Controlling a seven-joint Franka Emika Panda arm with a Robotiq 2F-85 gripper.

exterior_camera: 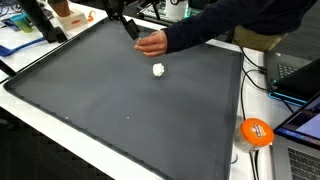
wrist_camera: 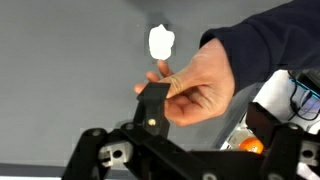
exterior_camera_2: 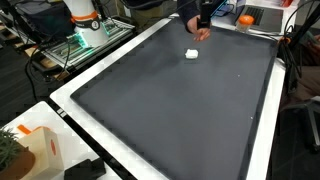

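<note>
My open gripper has a person's hand (wrist_camera: 202,82) in front of it, between its spread fingers. The hand's fingertips are at the dark left finger side, where a small dark block (exterior_camera: 133,30) shows in exterior view 1. In the wrist view I cannot clearly tell block from finger there. A small white lump (wrist_camera: 161,42) lies on the grey board just beyond the hand. It also shows in exterior view 2 as a white piece (exterior_camera_2: 192,54), with the hand (exterior_camera_2: 196,32) close behind it.
Most of the grey board (exterior_camera: 110,95) is bare. The person's dark sleeve (exterior_camera: 215,25) reaches across its far side. An orange-lidded container (exterior_camera: 254,133) stands off the right edge, near laptops (exterior_camera: 296,78). Cables lie beside them.
</note>
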